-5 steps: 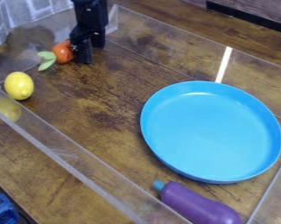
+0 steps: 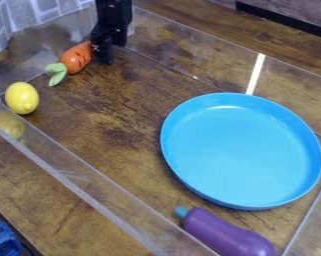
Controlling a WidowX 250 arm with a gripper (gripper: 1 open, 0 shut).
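Observation:
My gripper (image 2: 107, 45), dark and small in the view, reaches down at the back left, just right of an orange carrot (image 2: 77, 57) with green leaves. It is hard to see its fingers against the dark background. A yellow lemon (image 2: 23, 97) lies at the left. A large blue plate (image 2: 240, 150) sits on the right, and a purple eggplant (image 2: 230, 232) lies at the front right.
The wooden surface (image 2: 116, 120) is bounded by clear plastic walls. The middle, between the lemon and the plate, is clear. A blue object (image 2: 0, 240) shows at the lower left corner.
My gripper has shifted slightly and sits higher, uncovering more of the carrot, whose leaves appear a little lower. The lemon, plate and eggplant are unchanged.

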